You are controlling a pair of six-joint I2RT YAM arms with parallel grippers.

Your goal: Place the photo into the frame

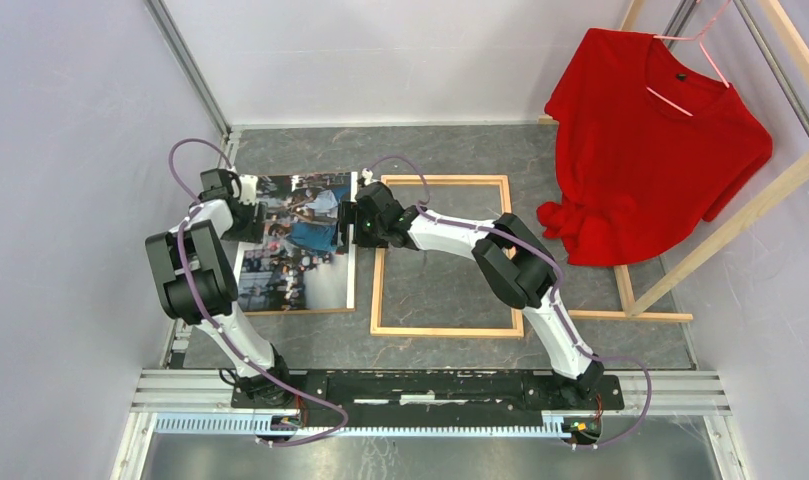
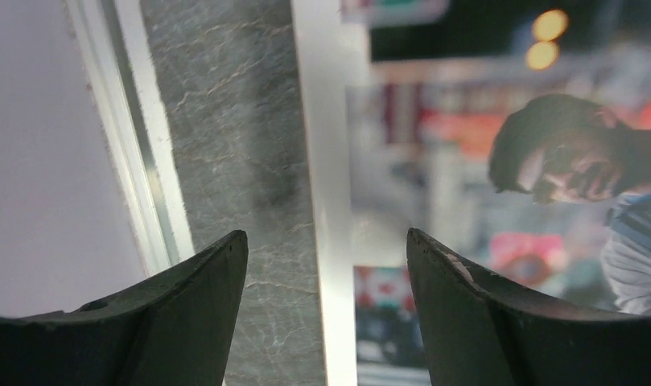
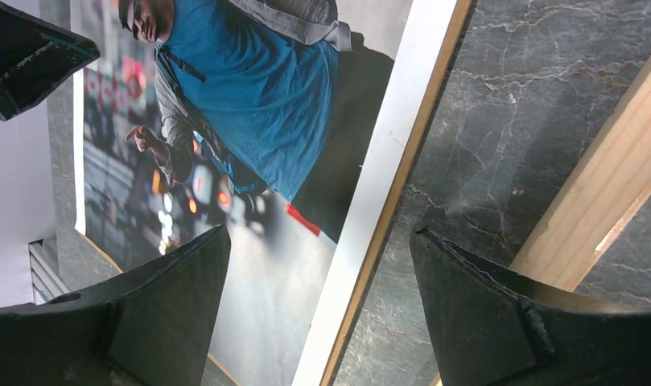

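Observation:
The photo, a street scene on a flat panel with white edges, lies on the dark floor at the left in the top view. To its right lies the empty wooden frame. My left gripper is part open over the photo's left edge; its fingers stand either side of the white border, with nothing gripped. Over the opposite edge, my right gripper is open, one finger above the picture and the other above the floor beside it. Whether any fingertip touches the panel, I cannot tell.
A red shirt hangs on a wooden rack at the right. The left wall is close beside my left arm. Bare floor shows inside the frame, and a narrow strip separates frame and photo.

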